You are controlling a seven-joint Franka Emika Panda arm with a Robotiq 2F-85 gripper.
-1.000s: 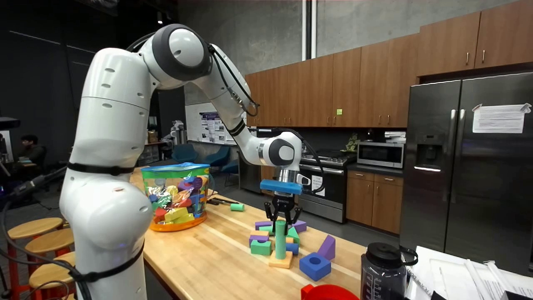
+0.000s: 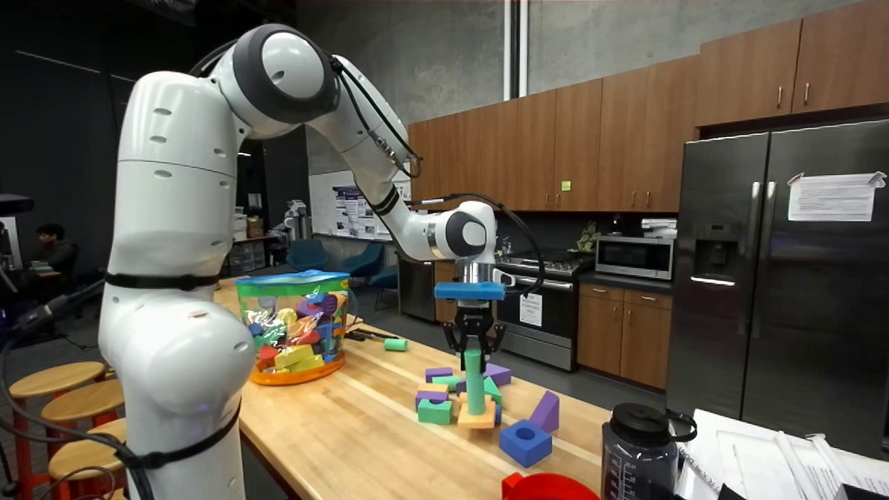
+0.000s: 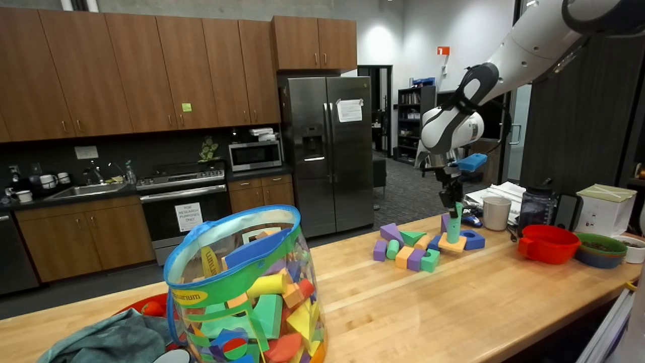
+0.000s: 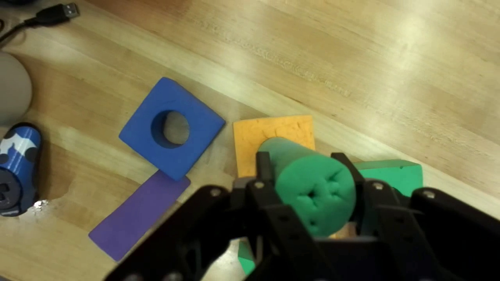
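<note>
My gripper [image 2: 472, 357] is shut on the upper part of an upright green cylinder [image 2: 474, 383]. In the wrist view the cylinder's round top [image 4: 316, 194] fills the space between the fingers. A flat orange square block [image 2: 476, 416] sits at the cylinder's lower end, and the two appear joined. This block looks slightly raised over the table in exterior view 1. Whether the cylinder goes into a hole in it is hidden. Beside it lies a blue block with a round hole [image 4: 199, 121], clear of the gripper.
Several loose blocks cluster close by, among them a green arch block [image 3: 430, 260] and a purple wedge [image 2: 546, 412]. A clear bag of blocks [image 3: 266, 302], a red bowl [image 3: 549, 243] and a dark bottle [image 2: 640, 454] stand farther off.
My gripper has risen a little and shifted slightly toward the back of the table. The green cylinder and the orange square block have moved up and back with it.
</note>
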